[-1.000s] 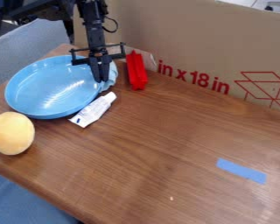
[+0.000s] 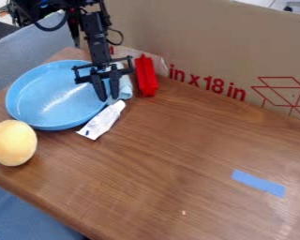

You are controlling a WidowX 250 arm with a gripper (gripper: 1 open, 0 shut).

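Note:
The black gripper [image 2: 105,86] reaches down from the top left to the right rim of the blue plate [image 2: 50,98]. Its fingertips are at a light blue cloth-like item beside that rim; whether anything is between them is unclear. A white tube-like packet [image 2: 100,122] lies just right of the plate, below the gripper. A yellow round object [image 2: 11,142] sits at the plate's near side.
A red object [image 2: 146,77] stands right of the gripper against a cardboard wall [image 2: 228,42]. A strip of blue tape [image 2: 258,183] lies at the right. The middle and right of the wooden table [image 2: 178,178] are otherwise clear.
The gripper has moved downward to the plate's right rim and the light blue item beside it. The other objects look little changed.

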